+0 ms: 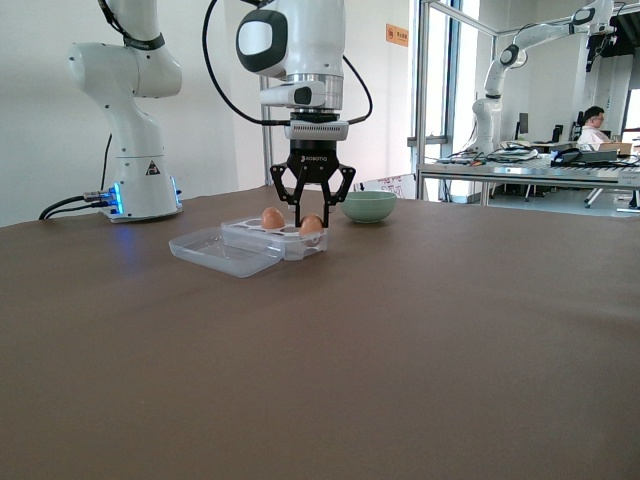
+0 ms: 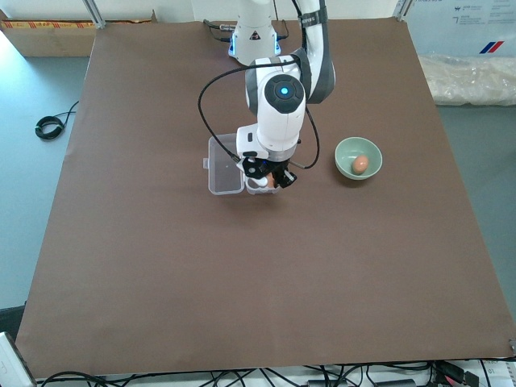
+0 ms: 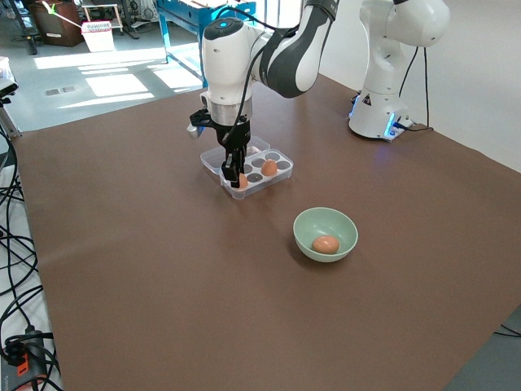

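Observation:
My black gripper (image 1: 311, 218) points straight down over a clear plastic egg carton (image 3: 260, 181), whose lid (image 2: 225, 169) lies open beside the cups. One brown egg (image 1: 273, 219) sits in the carton; another egg (image 1: 312, 228) is at my fingertips, at the carton's near end in the top view. Whether the fingers grip it I cannot tell. A mint green bowl (image 3: 308, 227) with one brown egg (image 3: 326, 244) in it stands apart from the carton, to its right in the left view.
The brown table (image 2: 266, 282) is mostly clear. My own arm's white base (image 1: 140, 175) stands at the back with cables. Black cables run along the table's edge, off the top.

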